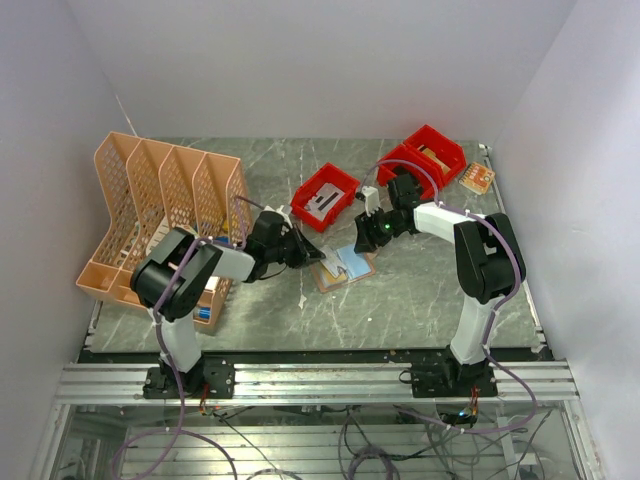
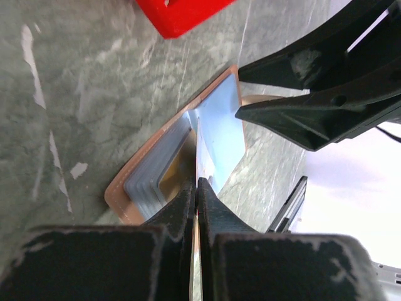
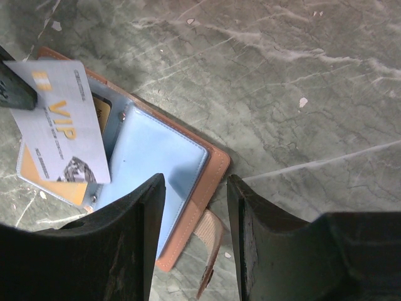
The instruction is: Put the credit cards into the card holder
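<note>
The open card holder (image 1: pixel 356 264) lies on the table between both grippers, brown-edged with a light blue pocket (image 3: pixel 156 157). A silver VIP card (image 3: pixel 66 125) is pinched in my left gripper, which is shut on it. That card slants over the holder's left half, seen nearly edge-on in the left wrist view; whether its lower edge is in a slot I cannot tell. A gold card (image 3: pixel 102 113) shows behind it in the holder. At the holder's right end, my right gripper is open, with the brown strap (image 3: pixel 213 235) showing in its gap.
Behind the holder stands a red bin (image 1: pixel 299 205) with grey cards inside. More red bins (image 1: pixel 455 150) and an orange box (image 1: pixel 477 178) are at the back right. A tall peach organizer (image 1: pixel 165 180) fills the left side. Table in front of the holder is clear.
</note>
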